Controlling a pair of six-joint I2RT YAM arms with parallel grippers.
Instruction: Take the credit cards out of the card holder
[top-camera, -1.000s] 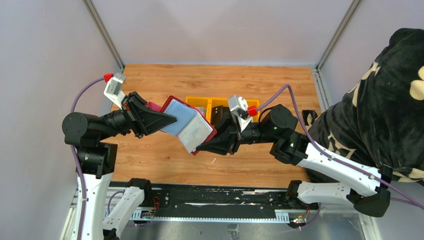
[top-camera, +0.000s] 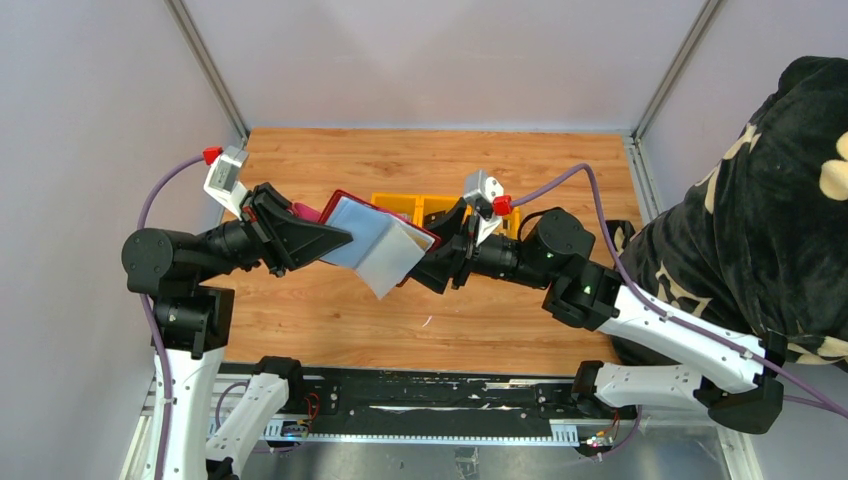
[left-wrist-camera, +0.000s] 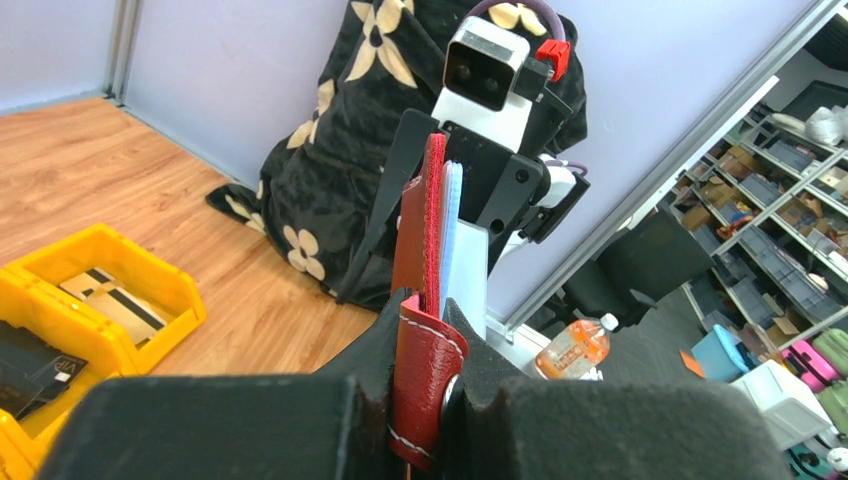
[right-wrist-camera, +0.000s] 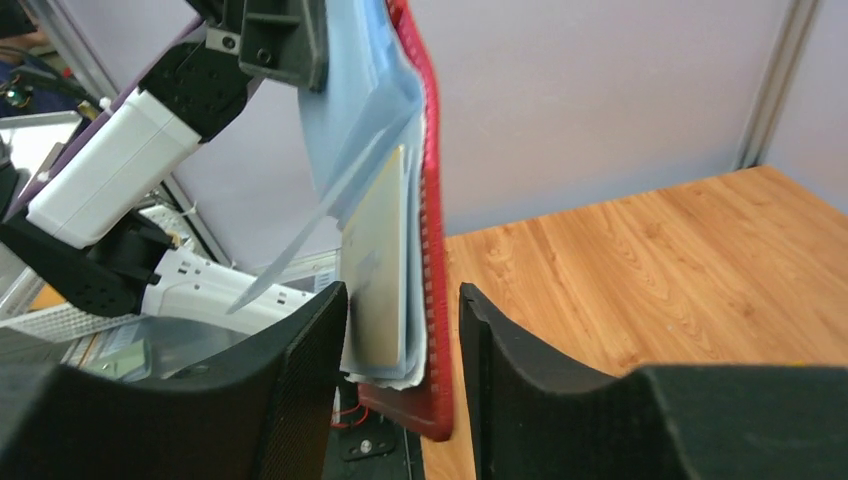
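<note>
The red leather card holder (left-wrist-camera: 425, 390) is clamped upright in my left gripper (top-camera: 305, 240), in mid-air above the table. Its open light-blue and clear sleeves (top-camera: 365, 230) hang out. In the right wrist view, a stack of cards (right-wrist-camera: 375, 270) sits among the sleeves along the red cover. My right gripper (top-camera: 430, 260) is at the holder's right end, its fingers parted on either side of the cards and cover's lower end; whether they touch is unclear.
Yellow bins (left-wrist-camera: 150, 300) stand on the wooden table (top-camera: 430, 160) behind the holder. A dark flowered cloth bundle (top-camera: 720, 240) fills the right side. The front of the table is mostly clear.
My right gripper has shifted toward the back at the holder's end, and a pale sleeve now hangs flipped further out. The left gripper is nearly unmoved.
</note>
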